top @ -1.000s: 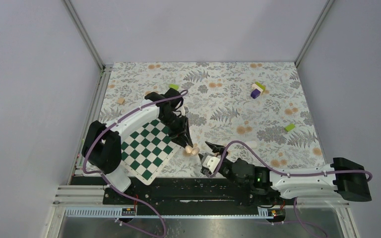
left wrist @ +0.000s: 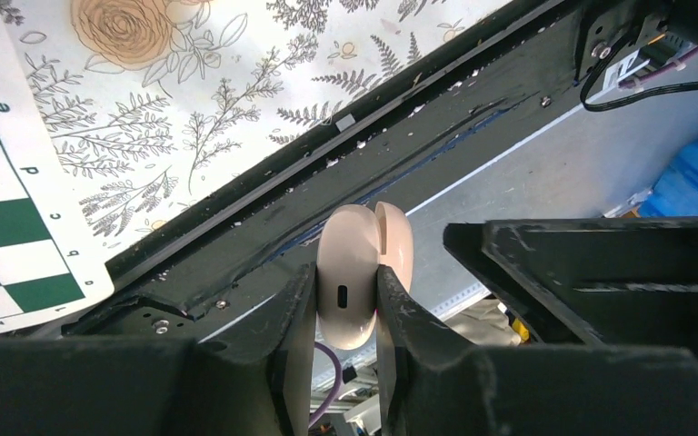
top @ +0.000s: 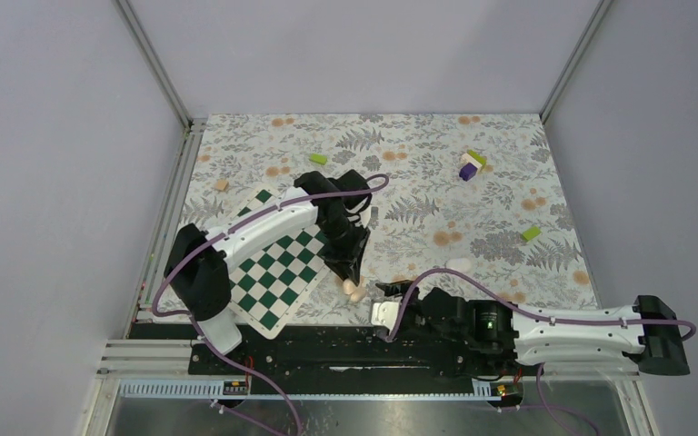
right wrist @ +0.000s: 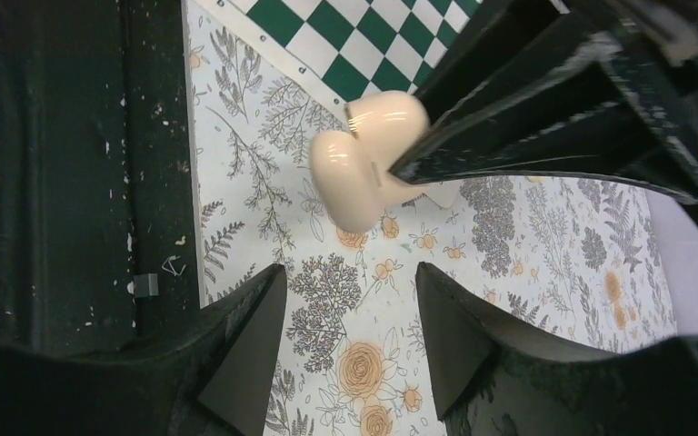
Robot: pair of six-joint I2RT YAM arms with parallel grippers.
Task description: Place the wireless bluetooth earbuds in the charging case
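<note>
The pale pink charging case [left wrist: 346,245] is in my left gripper, which is shut on it; its rounded body shows two parts with a seam. In the right wrist view the case [right wrist: 345,177] appears beside the left gripper's black fingers, above the table. In the top view it [top: 351,289] hangs at the front middle. My right gripper stands open just to the right of the case, nothing between its fingers. I cannot tell the earbuds apart from the case.
A green checkerboard [top: 273,286] lies under the left arm. Small blocks [top: 469,171] sit at the back right, a green one [top: 530,232] at right. The table's front edge and dark rail [left wrist: 436,127] run below the case. The centre is mostly clear.
My left gripper has moved right and toward the front with the case. The right arm has shifted slightly toward the front and right.
</note>
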